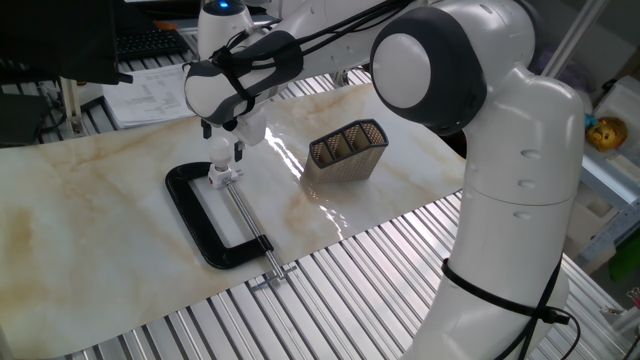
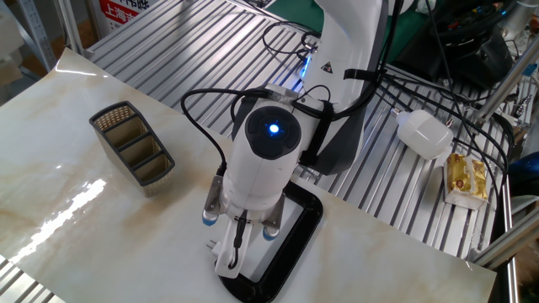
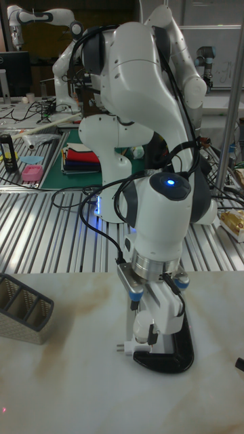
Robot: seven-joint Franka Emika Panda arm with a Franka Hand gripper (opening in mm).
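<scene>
A black C-clamp (image 1: 195, 225) with a silver screw lies flat on the marbled sheet. By one end of it is a small white plug-like piece (image 1: 222, 178) with two prongs (image 3: 121, 348), and a rounded white part (image 3: 146, 322) stands over it. My gripper (image 1: 222, 141) points down just above these pieces. Its fingers (image 2: 210, 220) are spread wide, so it looks open. Whether they touch the white part is hard to see, as the wrist blocks the view from above. A beige holder (image 1: 346, 158) with several compartments stands upright, apart from the gripper.
Slatted metal table (image 1: 350, 290) borders the marbled sheet (image 1: 80, 230). A white bulb (image 2: 424, 135) and a gold box (image 2: 466, 181) sit on the slats beside the arm. Cables loop near the arm's base. Bare sheet lies between the holder and the clamp.
</scene>
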